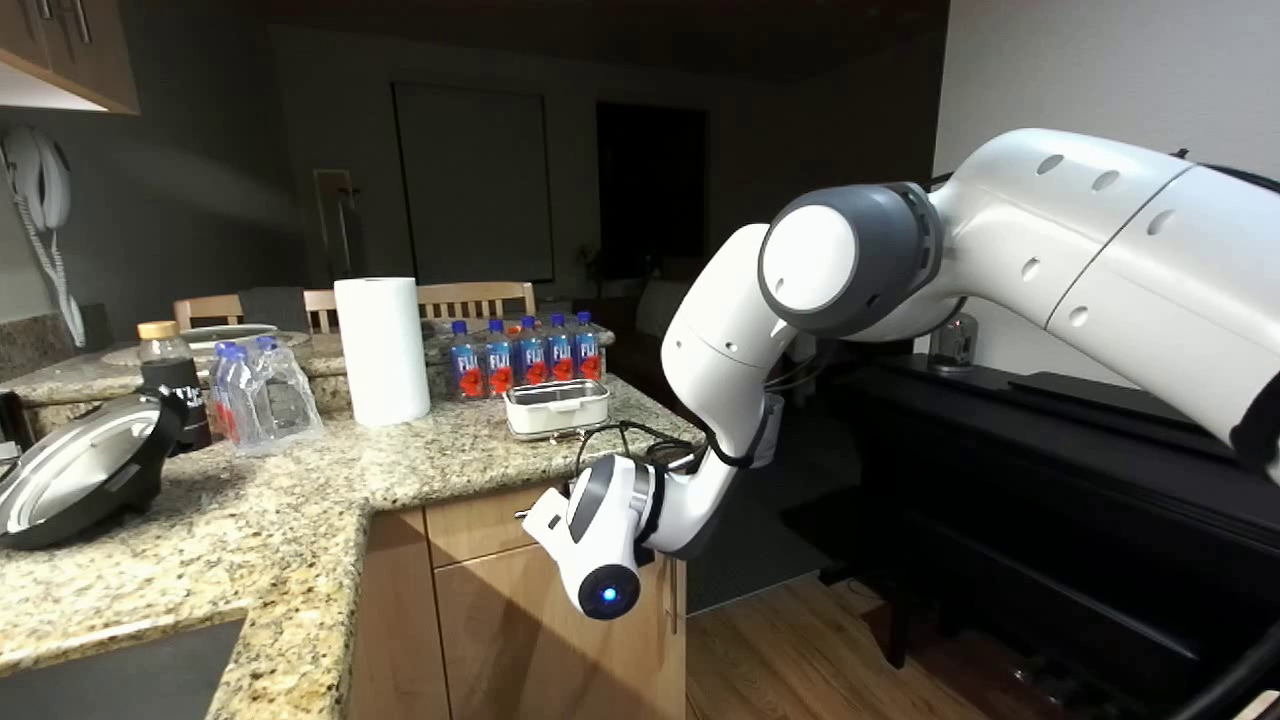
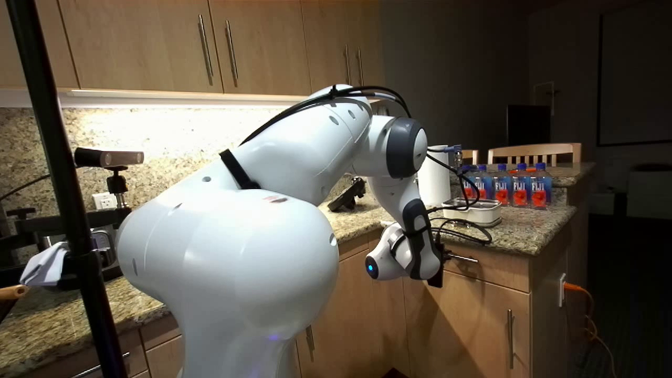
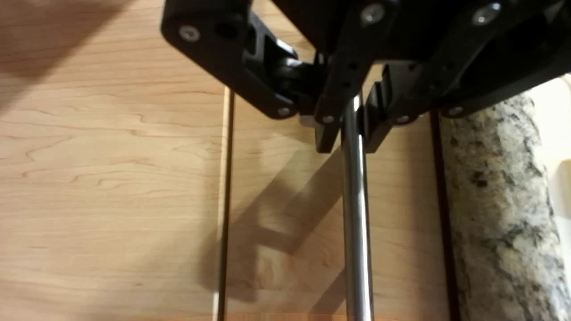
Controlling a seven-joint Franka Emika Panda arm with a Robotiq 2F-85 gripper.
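Observation:
In the wrist view my gripper is shut on a slim metal bar handle (image 3: 357,230), one finger on each side of it. The handle belongs to a light wood drawer (image 3: 291,230), whose front lies behind it with the gripper's shadow across it. Exterior view 2 shows the end of the handle (image 2: 463,258) sticking out past my gripper (image 2: 444,255), below the counter's edge. The drawer front looks flush with the cabinet. From exterior view 1 the arm's wrist hides the fingers and most of the handle.
Above the drawer, the granite counter (image 1: 468,462) holds a white container (image 1: 555,409), a paper towel roll (image 1: 381,352) and several water bottles (image 1: 499,358). Black cables (image 2: 466,230) hang close to the wrist. Below is a cabinet door with an upright handle (image 2: 510,340).

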